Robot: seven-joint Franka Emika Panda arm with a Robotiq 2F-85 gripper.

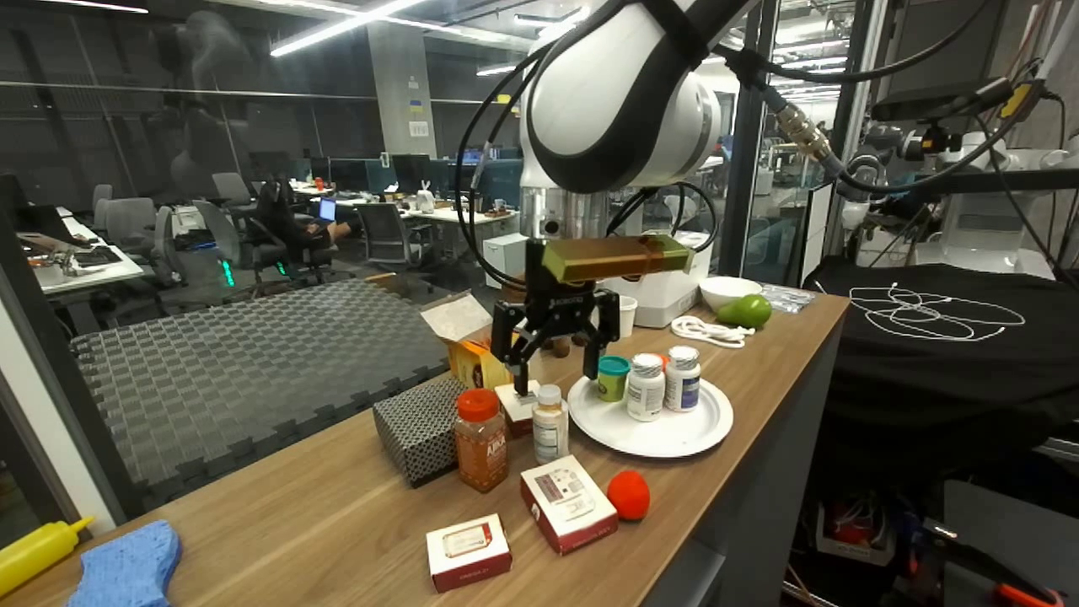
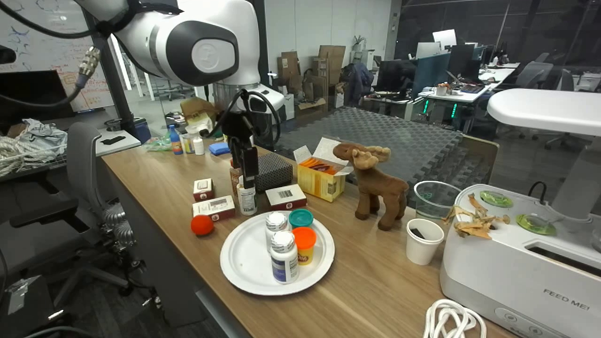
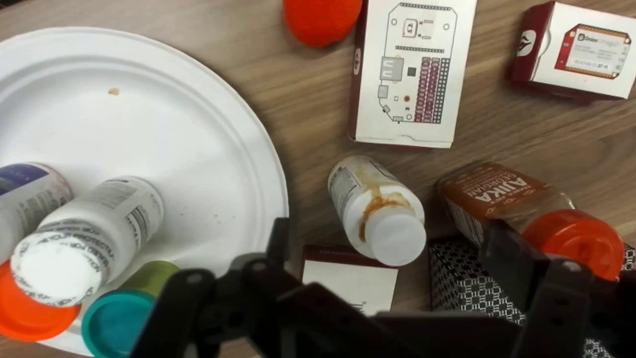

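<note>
With its fingers apart, my gripper [image 1: 559,383] hangs over the table and holds nothing. Below it in the wrist view, between the two fingers, a white bottle [image 3: 381,209] with a brown stain stands upright on the wood. An orange-capped Ajika jar [image 1: 480,445] is close beside that bottle. On the other side lies the white plate [image 2: 248,276], carrying two white pill bottles [image 1: 646,389] [image 1: 683,380], a teal-lidded tub [image 1: 612,379] and an orange-lidded tub [image 2: 304,243].
Around the bottle lie red-and-white boxes [image 1: 569,502] [image 1: 468,552] [image 2: 286,196], a black patterned box [image 1: 416,429] and a red ball [image 1: 629,495]. A yellow carton [image 2: 319,180], a toy moose [image 2: 374,186] and a paper cup [image 2: 423,241] stand farther along. The front-left wood is mostly bare.
</note>
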